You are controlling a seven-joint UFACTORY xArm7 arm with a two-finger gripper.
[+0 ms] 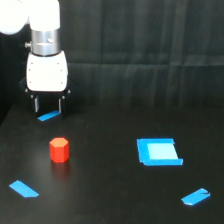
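Note:
A red block (pixel 60 150) with a roughly hexagonal outline rests on the dark table at the left. Behind it and higher in the view hangs my white gripper (pixel 48 103), pointing down. Its two dark fingers stand apart, open, with nothing visible between them. Clear space separates the gripper from the block. To the right, a white square (pixel 160 151) lies on the table, bordered by blue tape (pixel 141 150).
Loose blue tape strips lie at the front left (pixel 23 188), front right (pixel 196 197) and beneath the gripper (pixel 49 116). A dark curtain (pixel 140 55) closes off the back. Between block and square, the table (pixel 105 165) is bare.

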